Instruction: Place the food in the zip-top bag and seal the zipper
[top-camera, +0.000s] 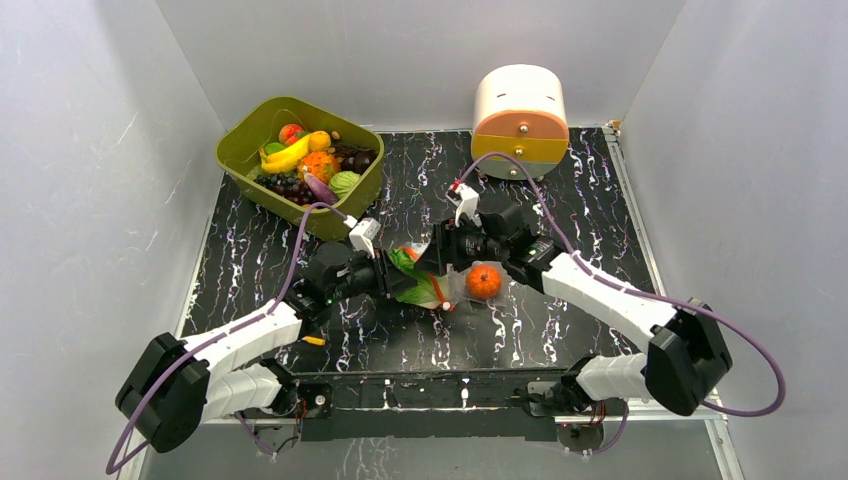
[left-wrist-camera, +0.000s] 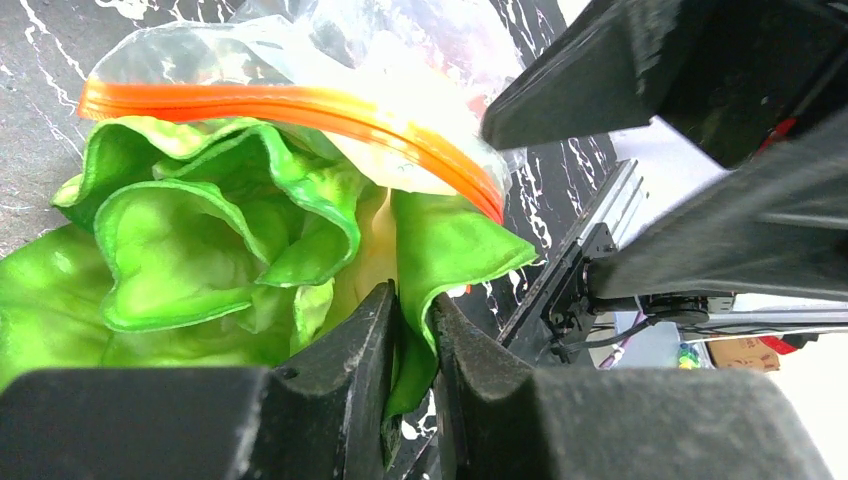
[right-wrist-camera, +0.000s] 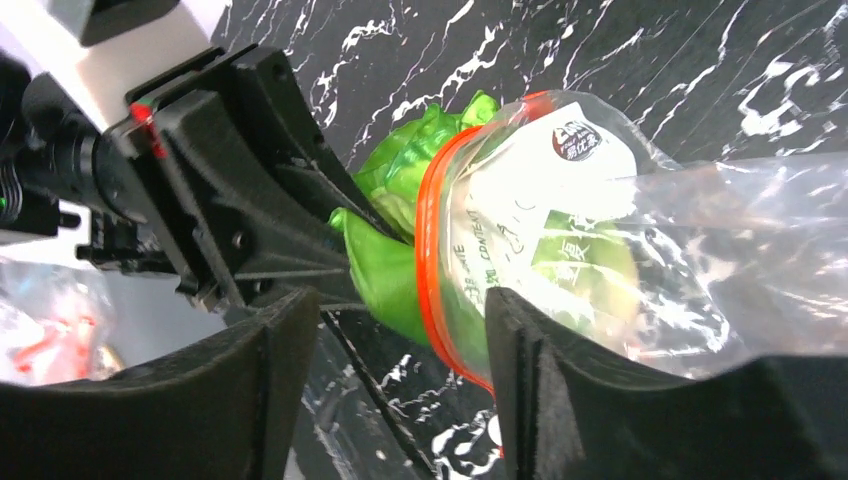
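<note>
A green lettuce (top-camera: 418, 292) lies at the table's middle, partly inside the clear bag (right-wrist-camera: 760, 235). Leaves stick out past the bag's orange zipper (left-wrist-camera: 220, 101). Closed in on a thin leaf edge is my left gripper, the leaf running down between its fingers. My right gripper stands open near the bag's mouth; its fingers are well apart, and the zipper edge and a leaf show beyond the gap. An orange pumpkin (top-camera: 484, 281) rests inside the bag's clear plastic, on the right. In the top view the arms cover part of the bag mouth.
A green bin (top-camera: 232, 160) of fruit and vegetables stands at the back left. At the back right is a rounded white and orange box (top-camera: 519, 100). A small orange item (top-camera: 314, 341) lies beside the left arm. The table's right side is otherwise clear.
</note>
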